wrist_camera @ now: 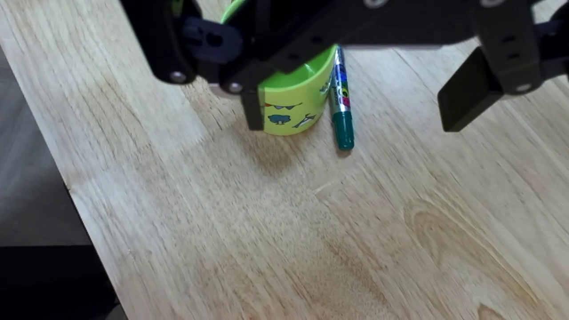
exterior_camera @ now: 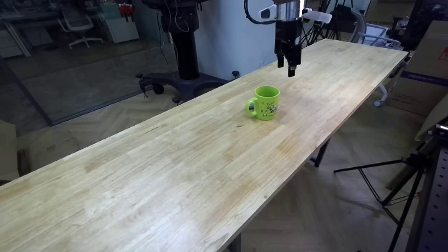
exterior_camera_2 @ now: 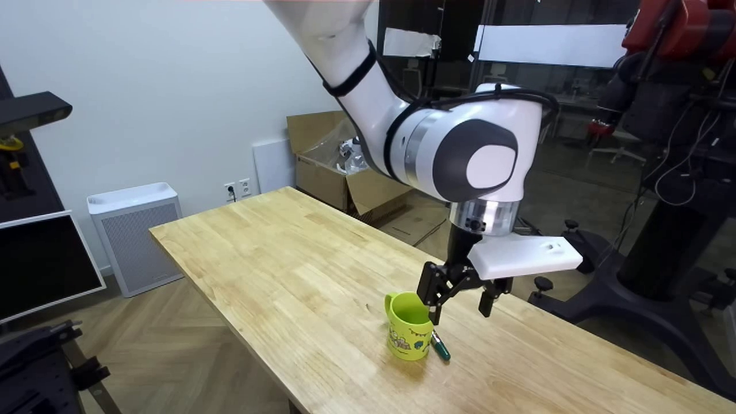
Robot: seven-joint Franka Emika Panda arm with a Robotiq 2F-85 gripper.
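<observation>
A lime-green mug (exterior_camera: 266, 104) with printed pictures stands upright on the wooden table. Close beside it lies a marker (exterior_camera_2: 440, 346) with a green cap, mostly hidden behind the mug in exterior view 1. My gripper (exterior_camera_2: 460, 311) hangs above the table with its fingers spread wide and nothing between them. In the wrist view the marker (wrist_camera: 342, 101) shows between the two fingertips, on the table below, while the left finger covers part of the mug (wrist_camera: 293, 109). Whether the mug holds anything cannot be seen.
Bare wood surrounds the mug on the long table (exterior_camera: 168, 168). The table's edge shows at the left of the wrist view. A black wheeled stand (exterior_camera: 187, 79) is on the floor beyond the table's far side.
</observation>
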